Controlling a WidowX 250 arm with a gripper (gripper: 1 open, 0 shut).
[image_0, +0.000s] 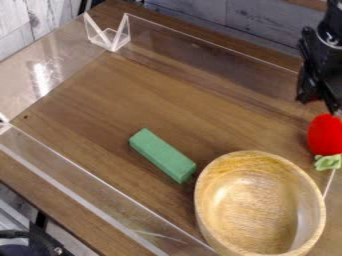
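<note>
A black gripper (313, 88) is at the upper right edge, partly out of frame, hanging above and apart from a red object with a green leafy top (325, 134), likely a toy strawberry or similar, on the wooden table (114, 80). Whether its fingers are open or shut is hard to make out. A wooden bowl (258, 205) sits at the lower right, and a green block (162, 155) lies to its upper left.
Clear plastic walls (107, 30) border the table, with a bracket at the top left. The upper middle and far left of the wooden surface are clear.
</note>
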